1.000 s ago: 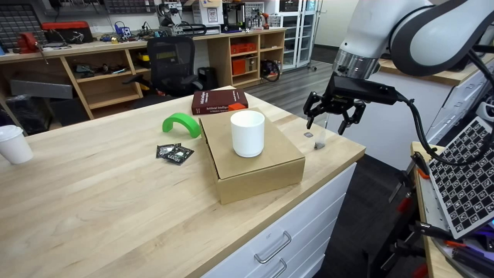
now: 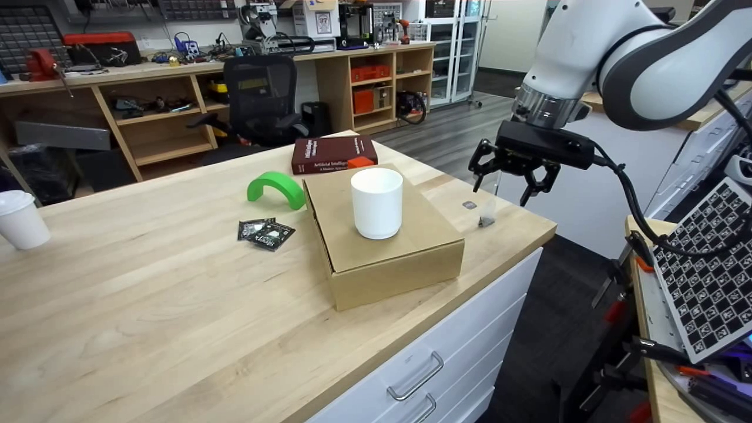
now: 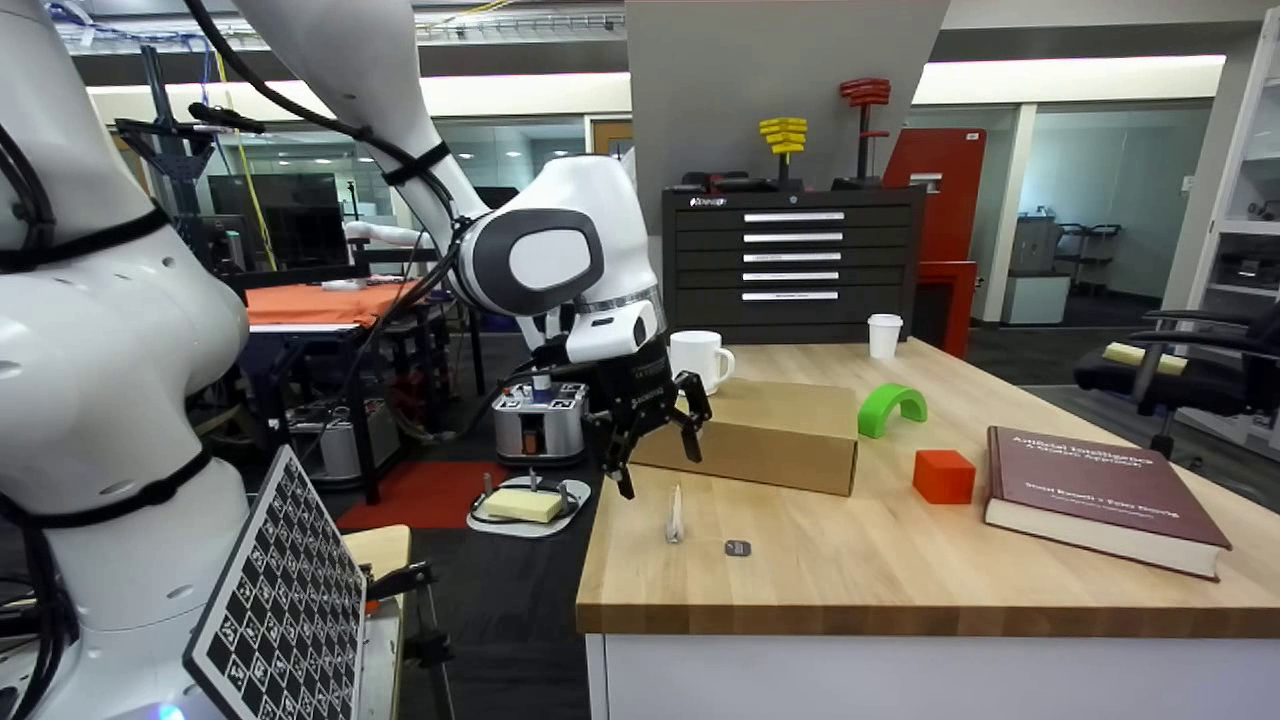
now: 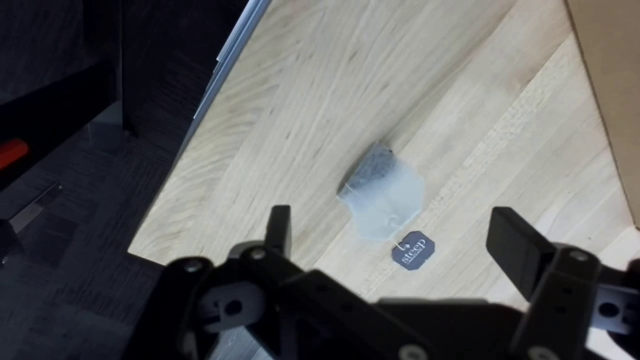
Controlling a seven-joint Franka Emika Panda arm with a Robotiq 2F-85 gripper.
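Observation:
My gripper (image 2: pixel 499 200) stands open above the table's corner, with nothing held between its fingers. Below it on the wood lies a tea bag (image 4: pixel 384 193), pale and translucent, with dark leaves gathered at one end. Its small grey "steep" tag (image 4: pixel 414 250) rests close by, tied on by a thin string. In the wrist view both lie ahead of the gap between the fingertips, clear of the fingers. A white mug (image 2: pixel 377 203) sits upright on a closed cardboard box (image 2: pixel 430 239).
A green arch (image 3: pixel 890 409), a red cube (image 3: pixel 943 476) and a thick maroon book (image 3: pixel 1098 498) lie beyond the box. Two black packets (image 2: pixel 265 233) and a white paper cup (image 2: pixel 23 220) are farther left. The table edge (image 4: pixel 174 174) runs near the tea bag.
In exterior view 1, my gripper has shifted slightly right and a little lower, staying open. The tea bag, tag, mug and box have not moved.

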